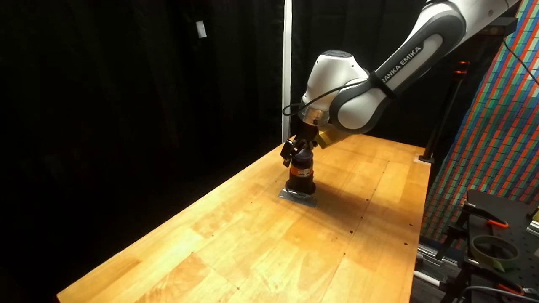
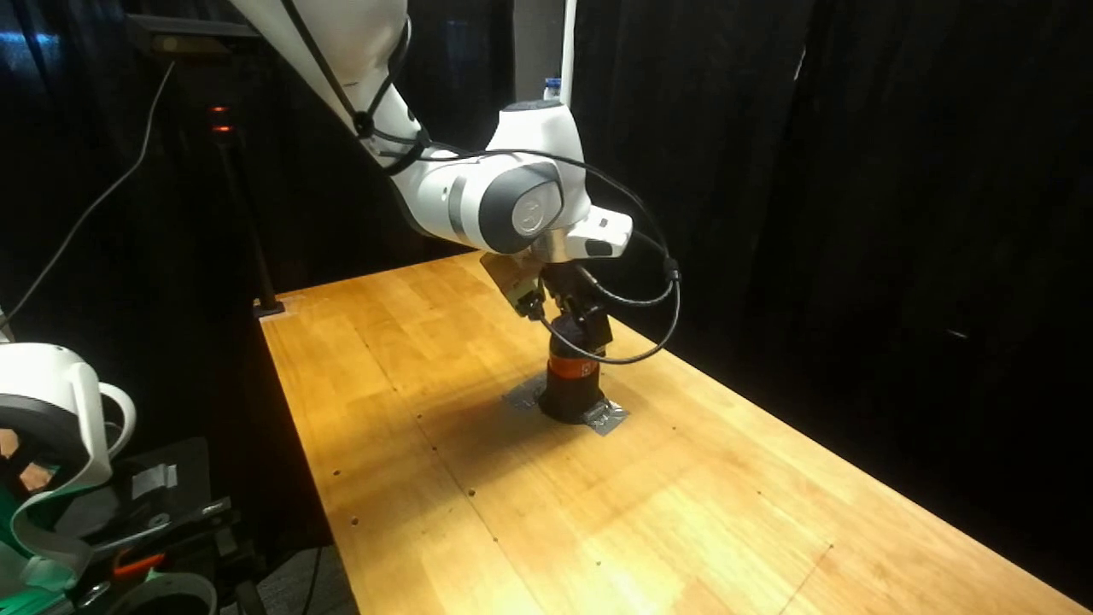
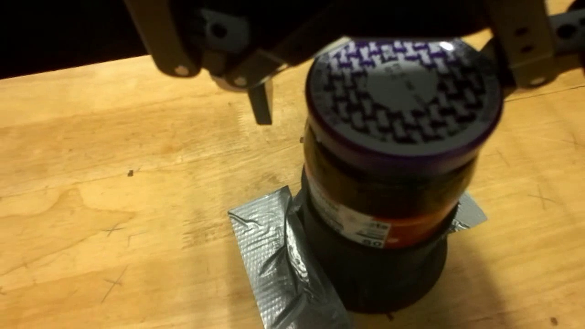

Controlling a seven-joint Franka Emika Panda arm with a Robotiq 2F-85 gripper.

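A jar (image 3: 395, 186) with a patterned purple lid (image 3: 403, 87) and an orange and white label stands upright in a black round holder (image 3: 378, 274). Silver tape (image 3: 263, 246) fixes the holder to the wooden table. My gripper is open above and behind the lid in the wrist view. Its left finger (image 3: 261, 104) is clear of the lid by a visible gap; the right one is partly hidden at the lid's right edge, and contact there cannot be told. In exterior view 1 the gripper (image 1: 300, 145) sits right at the top of the jar (image 1: 301, 171).
The wooden table (image 1: 242, 242) is otherwise bare, with free room all round the holder. A dark post (image 1: 444, 116) rises at its far right corner. A black cart (image 1: 495, 212) with tools stands beyond the right edge. A cable loop (image 2: 666, 307) hangs beside the wrist.
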